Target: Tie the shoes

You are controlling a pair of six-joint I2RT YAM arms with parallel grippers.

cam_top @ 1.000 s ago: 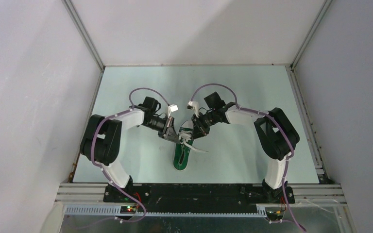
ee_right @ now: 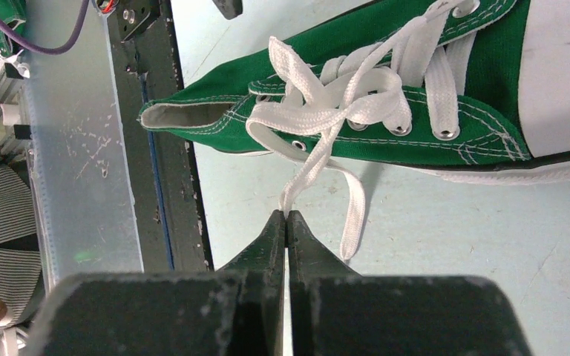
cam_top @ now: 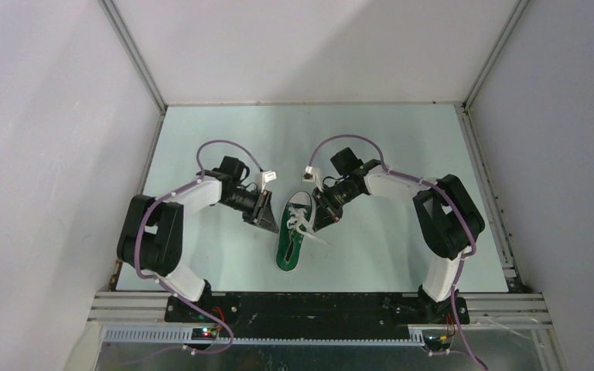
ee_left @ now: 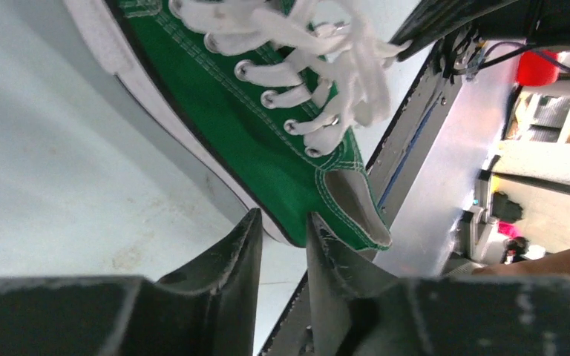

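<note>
A green canvas sneaker (cam_top: 288,247) with white sole lies lengthwise on the table, its white laces (ee_right: 319,111) loosely knotted and looped over the eyelets. My right gripper is shut on a loop of the lace, drawn out from the knot to the shoe's side. My left gripper is beside the shoe, opposite the right one, its fingers a little apart with nothing seen between them. In the left wrist view, part of my right gripper shows at the top, by the laces.
The pale table (cam_top: 387,255) is otherwise clear around the shoe. Its dark front rail (cam_top: 325,309) lies just beyond the shoe's heel.
Both grippers have moved apart from the shoe's middle, the left toward the left and slightly forward, the right toward the right, drawing the lace with it.
</note>
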